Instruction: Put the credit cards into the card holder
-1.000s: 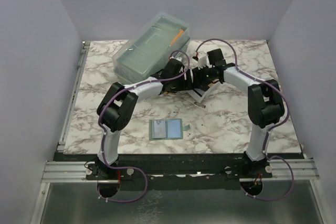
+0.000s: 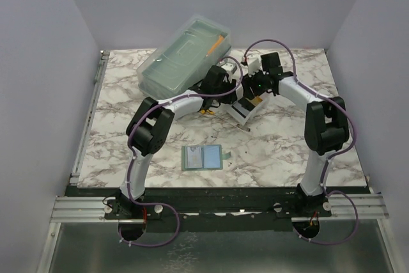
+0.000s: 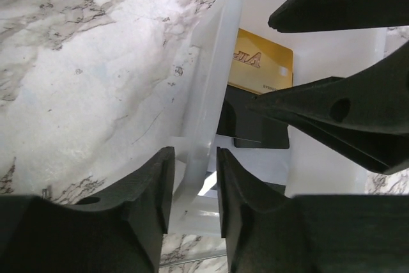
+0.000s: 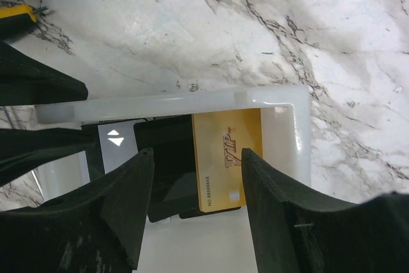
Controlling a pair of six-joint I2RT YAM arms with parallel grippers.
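Observation:
A white tray (image 2: 239,116) at back centre holds the cards. Inside it lie a gold card (image 4: 227,158), a black card (image 4: 167,164) overlapping another dark card, and a silvery card (image 4: 118,142). My left gripper is part open, its fingertips on either side of the tray's left wall, with a gap still showing. Over the gold card, my right gripper stands open with nothing between its fingers. The card holder (image 2: 202,157) lies spread open on the table, one page greyish and the other blue.
A large clear lidded box (image 2: 182,55) fills the back left, close to the left arm. Beside the tray lie a yellow-and-black tool (image 4: 16,20) and a small thin object (image 2: 243,128). Bare marble surrounds the card holder.
My right gripper has shifted right, over the tray. The left gripper has also moved right, up to the tray's left wall. The card holder has not moved.

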